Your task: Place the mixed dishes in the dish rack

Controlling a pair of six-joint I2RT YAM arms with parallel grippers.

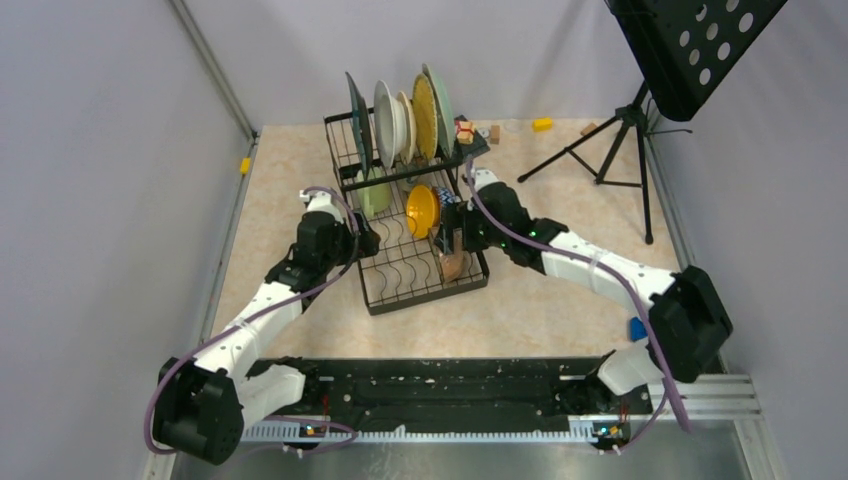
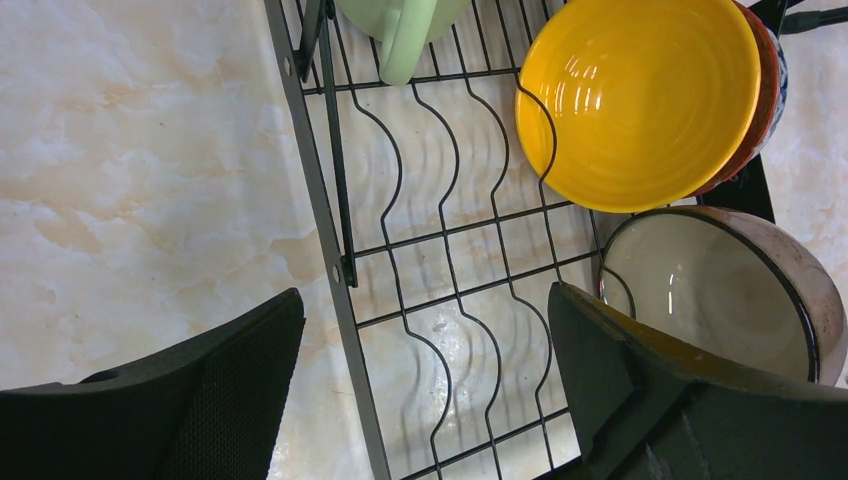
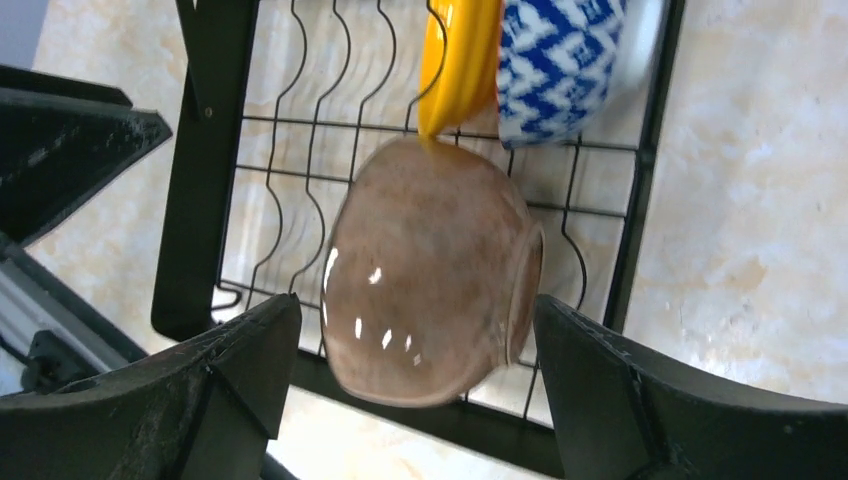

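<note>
The black dish rack holds plates upright on its upper tier. Its lower tier has a green mug, a yellow bowl, a blue-patterned bowl and a brown bowl on its side near the front right. My left gripper hangs open over the rack's left side, nothing between its fingers. My right gripper is over the brown bowl, its fingers spread apart either side of the bowl in the wrist view; whether they touch it cannot be told.
The lower tier's front left wires are empty. A black stand with tripod legs stands at the right back. Bare tabletop lies either side of the rack.
</note>
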